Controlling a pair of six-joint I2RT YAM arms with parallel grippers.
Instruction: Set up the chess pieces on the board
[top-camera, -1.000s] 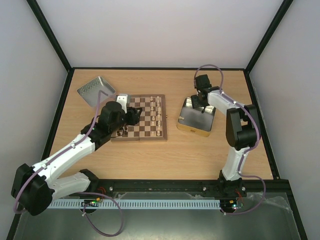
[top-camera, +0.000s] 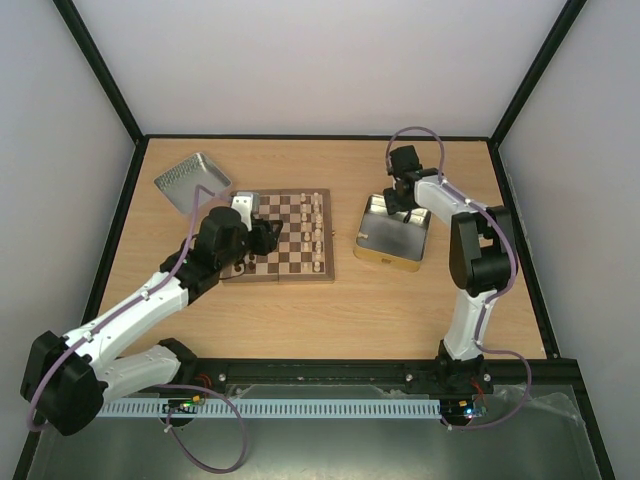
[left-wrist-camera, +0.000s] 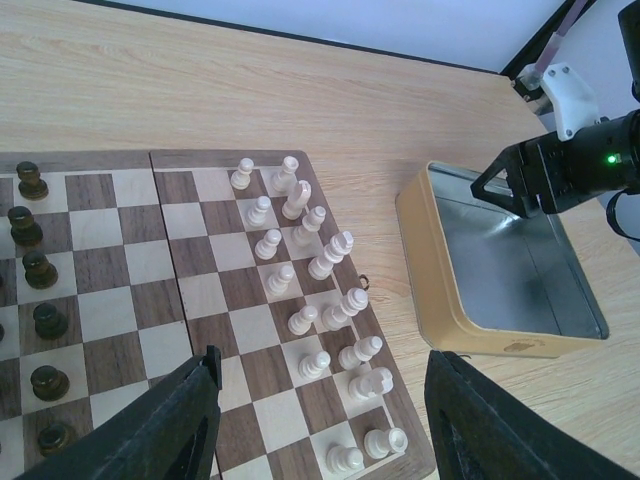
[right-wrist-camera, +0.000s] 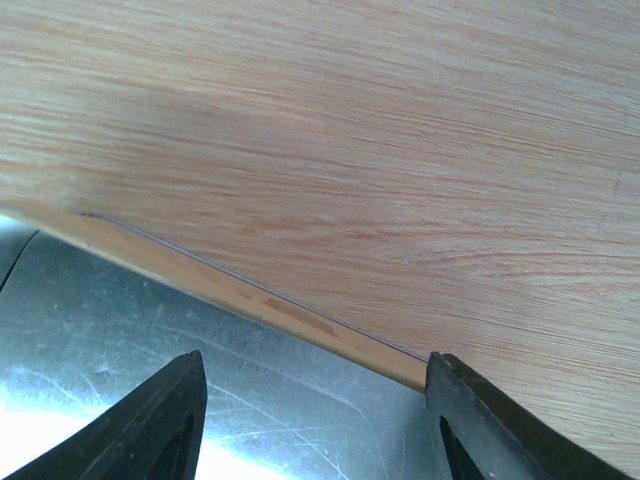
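Note:
A wooden chessboard (left-wrist-camera: 130, 260) carries dark pieces (left-wrist-camera: 39, 270) on its left side and white pieces (left-wrist-camera: 331, 258) in rows on its right. My left gripper hangs open over the board, nothing between its fingers. My right gripper is open over the far part of a gold-rimmed metal box (top-camera: 392, 235) right of the board, with nothing between its fingers. In the right wrist view the visible box floor is empty.
A silver perforated tray (top-camera: 185, 182) stands at the back left of the table (top-camera: 350, 320). The front of the table is clear, and a narrow gap lies between board and box.
Both arms are nearly still in the top view; the right arm has shifted very slightly near the back of the box.

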